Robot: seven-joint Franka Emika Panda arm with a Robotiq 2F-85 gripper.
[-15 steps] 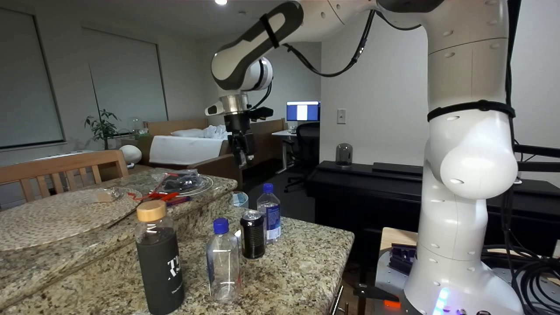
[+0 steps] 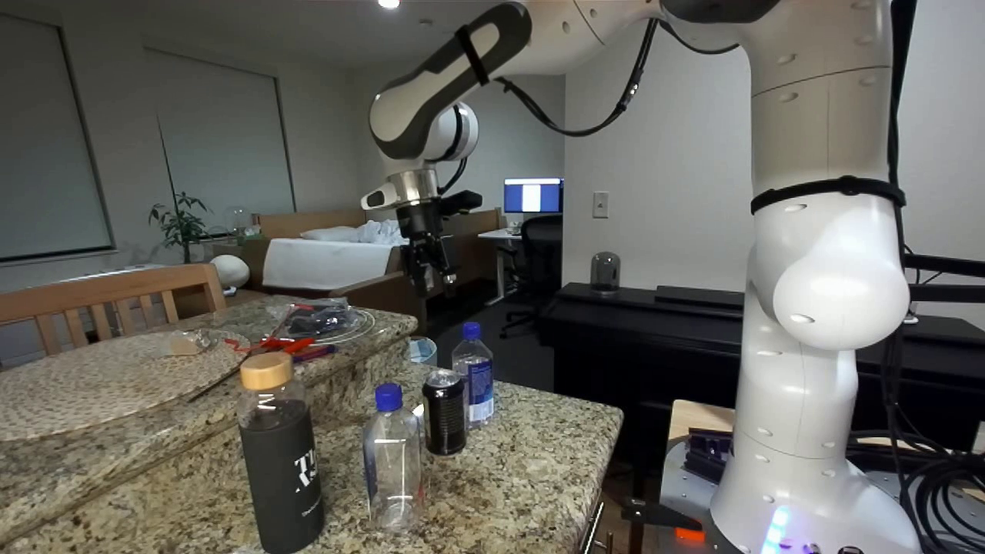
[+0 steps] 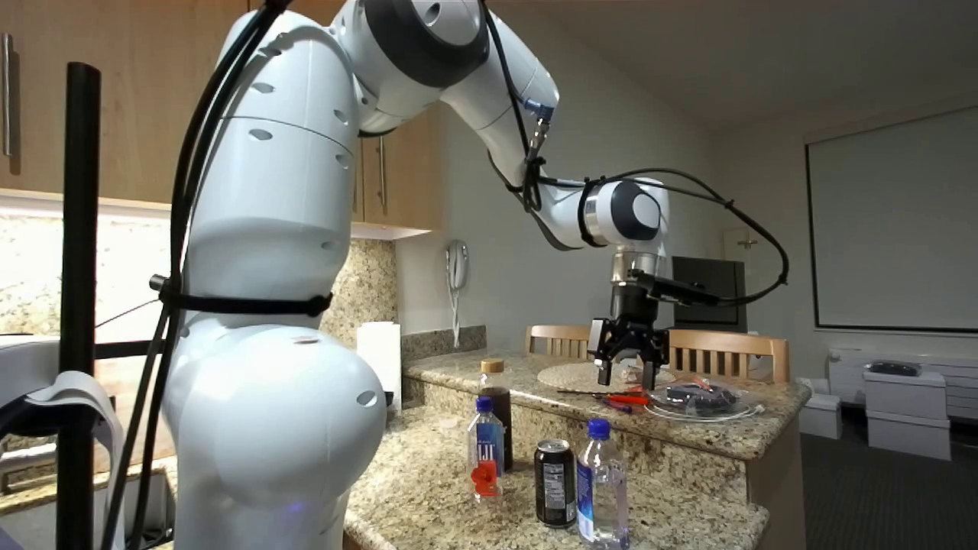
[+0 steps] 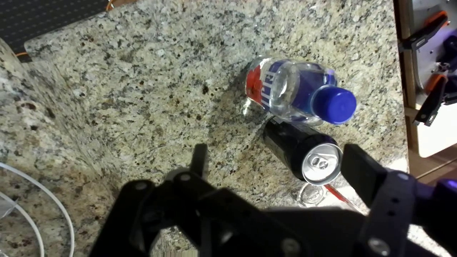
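Observation:
My gripper hangs in the air, higher than the bottles and can on the lower granite counter. In the wrist view its fingers are spread wide apart, with nothing held. A black can stands upright beside a clear bottle with a blue cap. A second blue-capped clear bottle stands on the can's other side. Near it is a dark bottle with a wooden lid. From the second exterior view, the gripper appears in front of the raised ledge, its fingers pointing down.
The raised granite ledge carries a woven mat, red-handled tools and a bagged dark item with white cable. Bare counter lies left of the bottle in the wrist view.
My gripper's fingers look farther apart than a second ago. The arm has barely shifted; the bottles and can stand where they were.

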